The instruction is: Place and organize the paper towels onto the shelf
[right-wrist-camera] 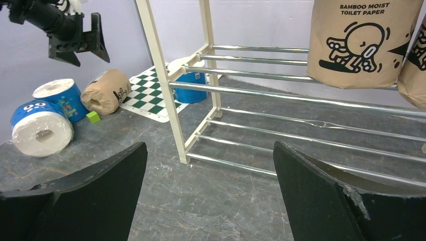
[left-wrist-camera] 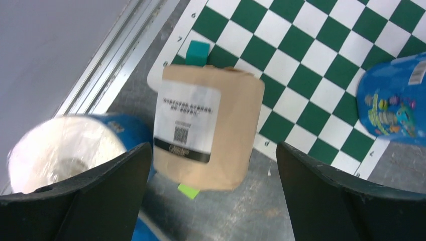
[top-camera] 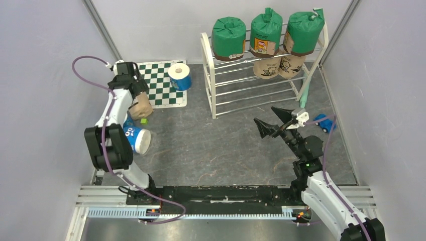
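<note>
My open left gripper hangs over a brown-wrapped paper roll (left-wrist-camera: 206, 125) lying by the checkered mat (top-camera: 161, 98), with nothing between its fingers. Blue-wrapped rolls (top-camera: 140, 140) lie in front of it; another (top-camera: 180, 80) stands on the mat. The white shelf (top-camera: 213, 100) holds three green packs (top-camera: 266, 32) on top and brown packs (top-camera: 267, 68) below. My right gripper (top-camera: 266, 123) is open and empty in front of the shelf, facing its lower bars in the right wrist view.
The middle of the grey floor is clear. A blue toy car (top-camera: 324, 124) sits at the right wall, and a small green block (top-camera: 143, 121) lies by the brown roll. Walls bound both sides.
</note>
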